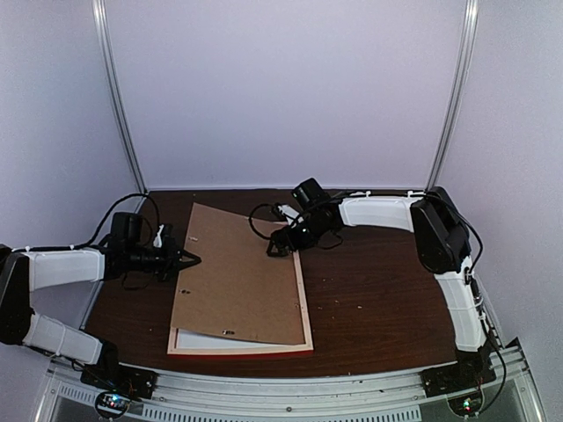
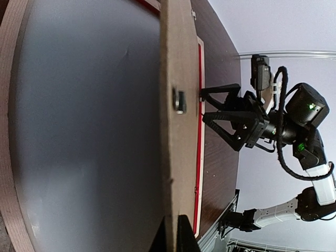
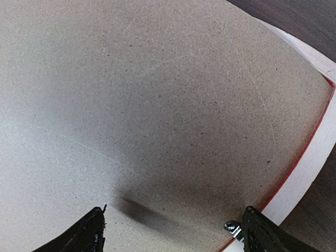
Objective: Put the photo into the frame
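Observation:
The brown backing board lies tilted over the picture frame, its left side raised and its right side down by the frame's right rail. My left gripper is shut on the board's raised left edge. Under the board, a pale sheet fills the frame; whether it is the photo I cannot tell. My right gripper is open above the board, close to the right rail. A small metal clip on the board shows by its right finger.
Dark tabletop is clear to the right of the frame. The metal rail runs along the front, just beyond the frame's near edge. White walls enclose the back and sides.

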